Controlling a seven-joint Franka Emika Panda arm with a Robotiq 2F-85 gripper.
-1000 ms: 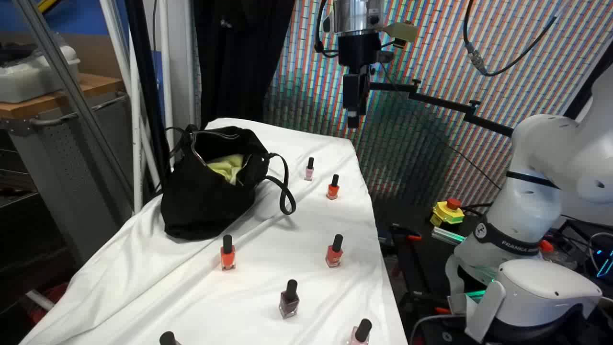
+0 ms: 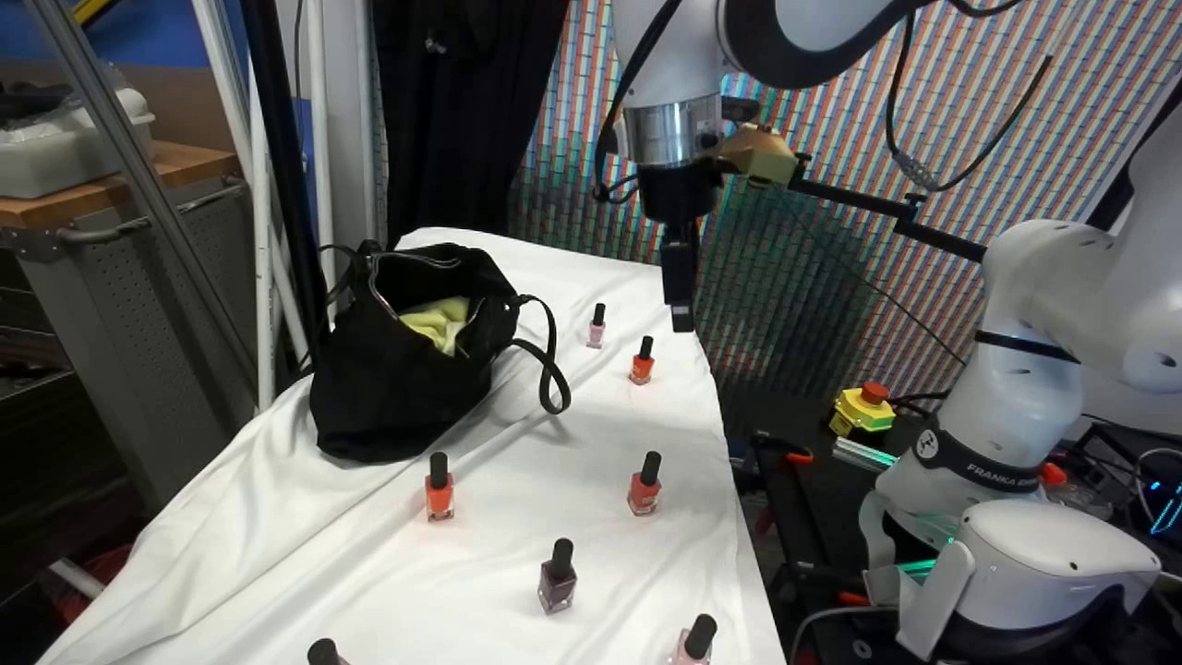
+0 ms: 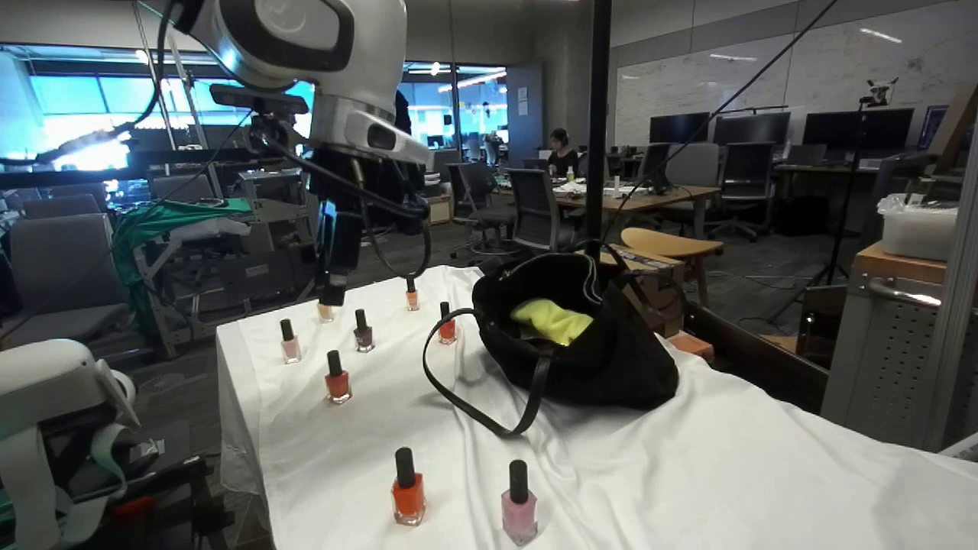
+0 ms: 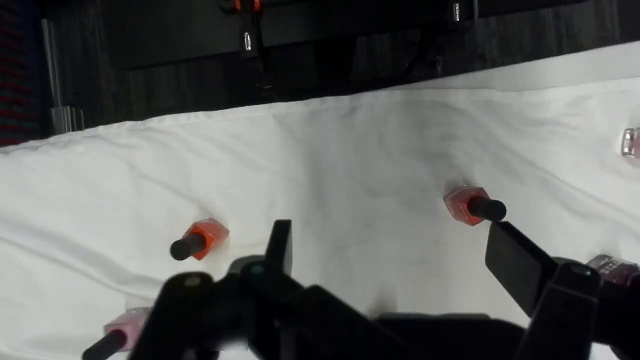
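Note:
My gripper stands open above the white-covered table, with only cloth between its fingers. In the wrist view, an orange bottle of nail polish (image 4: 207, 237) is beyond the left finger, and a coral-red bottle (image 4: 463, 205) is close to the right fingertip. A pink bottle (image 4: 128, 329) and a dark purple bottle (image 4: 613, 268) are partly covered by the gripper. The black bag (image 2: 404, 382) sits with its mouth open, yellow cloth (image 2: 440, 321) inside. Another orange bottle (image 2: 440, 499) stands in front of it. All fully visible bottles are upright with black caps.
A pale pink bottle (image 2: 689, 649) stands at the near table edge, with another cropped cap (image 2: 322, 652) to its left. The bag's strap (image 2: 550, 371) loops onto the white cloth (image 3: 733, 477). A yellow emergency-stop box (image 2: 862, 410) lies off the table beside the arm's base.
My gripper has come down in exterior view 1 and now hangs lower, close to the table's far right edge. The bottles and the bag have not moved.

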